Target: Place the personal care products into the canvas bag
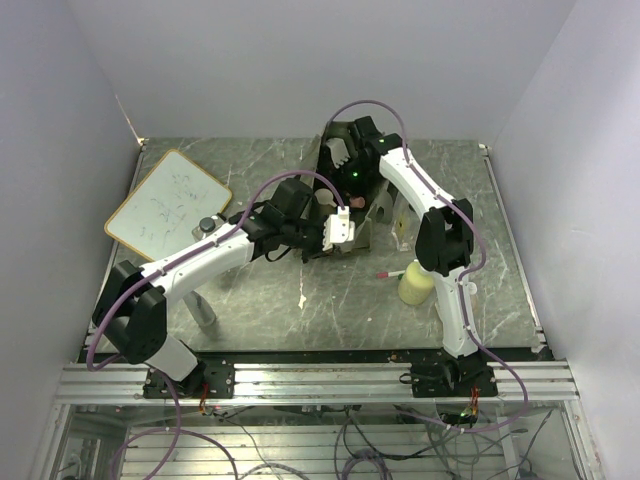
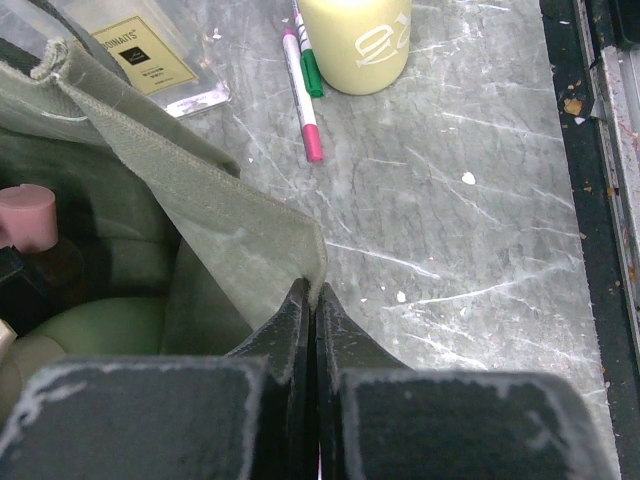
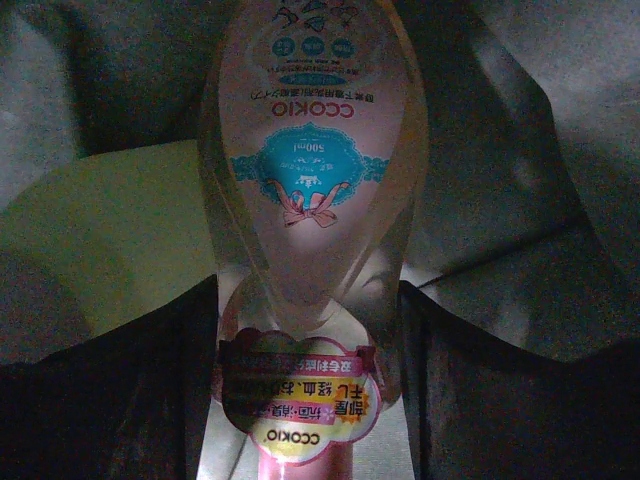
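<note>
The olive canvas bag (image 1: 362,235) stands open at the back centre, with several products inside, including a pink-capped bottle (image 2: 28,215). My left gripper is shut on the bag's near rim, whose fabric rises between its fingers. Inside the bag, my right gripper is part open around a clear CCOKIO bottle (image 3: 310,160) with pink liquid; I cannot tell whether its fingers grip it.
A whiteboard (image 1: 165,210) lies at the left, near grey cylinders. A yellow container (image 2: 355,40), markers (image 2: 302,100) and a clear package (image 2: 160,60) are on the right side. The front middle is fairly clear.
</note>
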